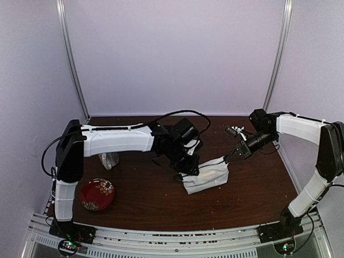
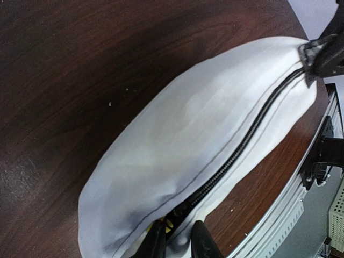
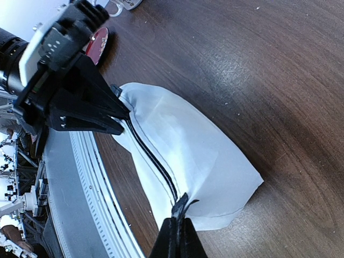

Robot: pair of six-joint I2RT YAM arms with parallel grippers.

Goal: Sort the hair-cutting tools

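A white cloth pouch (image 1: 207,180) with a black zipper (image 2: 239,148) lies on the dark table. My right gripper (image 1: 226,160) is shut on the black tab (image 3: 181,205) at the zipper's right end. At the other end, my left gripper stands part open over the zipper, one finger (image 2: 154,239) on each side of it. Between those fingertips the zipper parts a little, and something yellowish shows in the gap. Whether the zipper's slider sits there cannot be made out. No hair cutting tools can be identified.
A red flowered plate (image 1: 97,194) stands at the front left of the table. Behind it a whitish object (image 1: 109,159), partly hidden by the left arm, stands near the left edge. The back and front middle of the table (image 1: 150,215) are bare.
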